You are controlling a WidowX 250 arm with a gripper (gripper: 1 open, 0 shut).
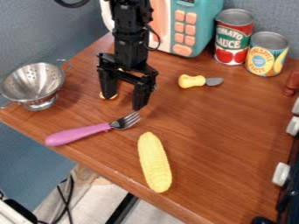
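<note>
The black gripper (122,94) hangs over the left back of the wooden table, its fingers standing apart. A small yellow object (108,95) is partly hidden by the left finger; whether it is gripped I cannot tell. A pink-handled fork (82,132) lies just in front, tines toward the gripper. A corn cob (155,162) lies near the front, and a yellow-handled spreader (193,81) lies to the right of the gripper.
A steel colander (31,86) sits at the left edge. A toy microwave (181,26), a red can (232,38) and a yellow can (267,54) stand at the back. The table's right middle is clear.
</note>
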